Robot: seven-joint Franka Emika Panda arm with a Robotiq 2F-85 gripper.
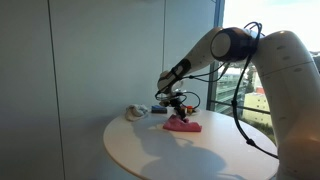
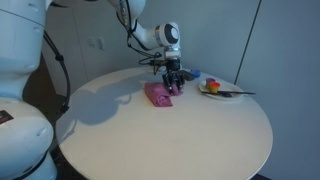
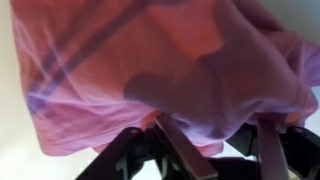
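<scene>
A crumpled pink cloth (image 1: pixel 182 126) lies on the round white table. My gripper (image 1: pixel 180 114) is low over it, close to the raised folds in both exterior views. In the second exterior view the cloth (image 2: pixel 157 96) spreads in front of and to the left of the gripper (image 2: pixel 174 84). Pink fabric (image 3: pixel 150 75) fills most of the wrist view. There the fingers of my gripper stand apart, open, with a fold of cloth at and between their tips. Whether both fingertips touch it cannot be told.
A white plate (image 2: pixel 236 94) with colourful items and a dark utensil stands right of the cloth in the second exterior view. A light, bunched item (image 1: pixel 137 112) and a dark object (image 1: pixel 159 109) lie towards the back. The near tabletop (image 2: pixel 165 140) is clear.
</scene>
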